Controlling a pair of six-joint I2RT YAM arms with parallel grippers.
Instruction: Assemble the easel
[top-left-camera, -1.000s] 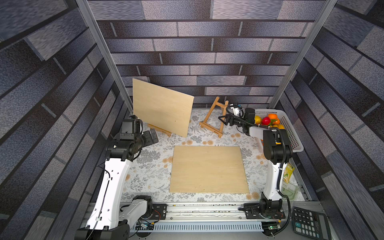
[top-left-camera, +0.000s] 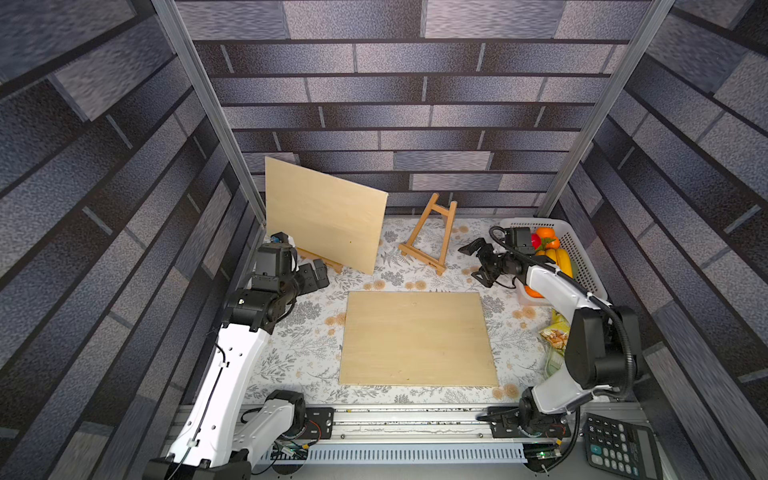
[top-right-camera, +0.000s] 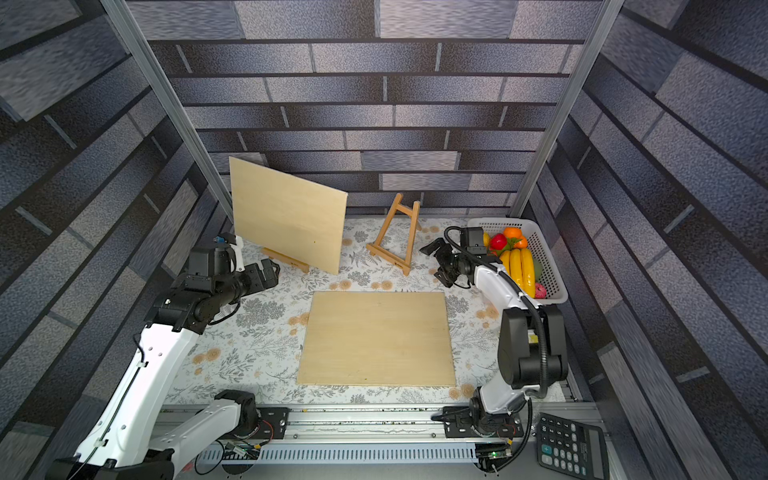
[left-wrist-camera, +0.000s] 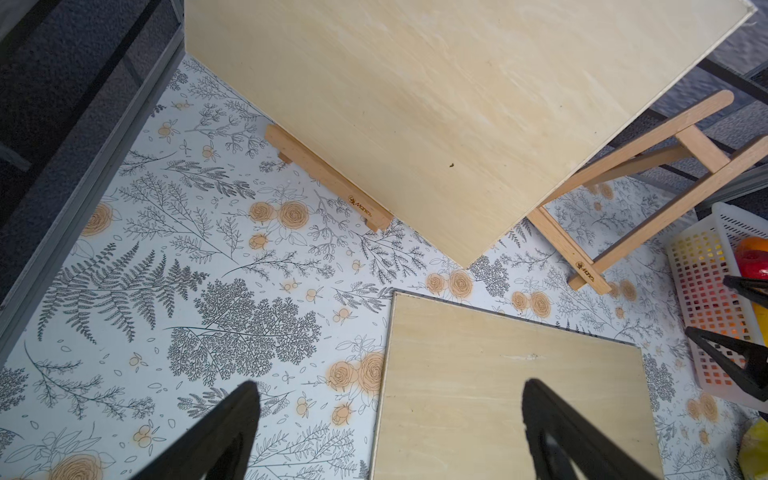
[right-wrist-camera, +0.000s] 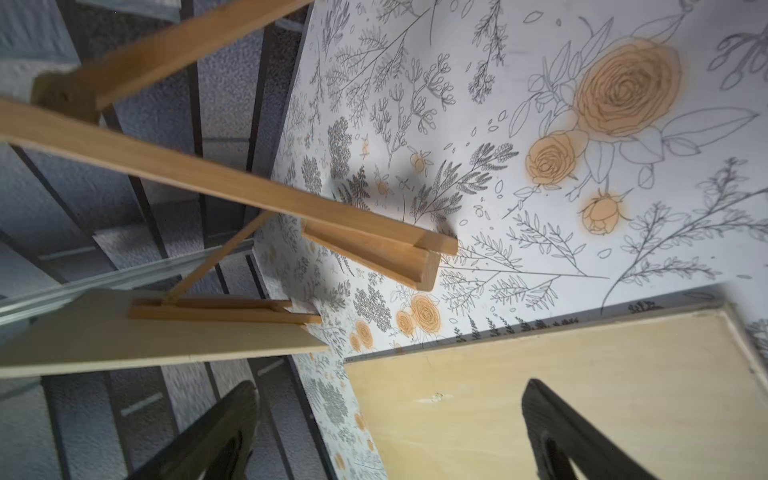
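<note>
A square wooden board (top-left-camera: 324, 212) stands tilted on a small easel (top-left-camera: 320, 261) at the back left. A bare easel (top-left-camera: 446, 228) stands at the back middle. A second board (top-left-camera: 417, 338) lies flat at the front middle. My left gripper (top-left-camera: 313, 277) hangs open and empty in front of the standing board's left part, above the table. My right gripper (top-left-camera: 477, 261) is open and empty, just right of the bare easel; its wrist view shows that easel's legs and ledge close ahead and the flat board below.
A white basket (top-right-camera: 552, 264) of fruit sits at the back right, partly under my right arm, with bagged items (top-left-camera: 557, 336) in front of it. Patterned table surface (top-right-camera: 248, 352) is clear at the left. Brick-patterned walls enclose three sides.
My right arm has pulled back from the bare easel, and its gripper has moved toward the front and a little to the right. My left gripper has shifted slightly rightward. The boards and easels look unmoved.
</note>
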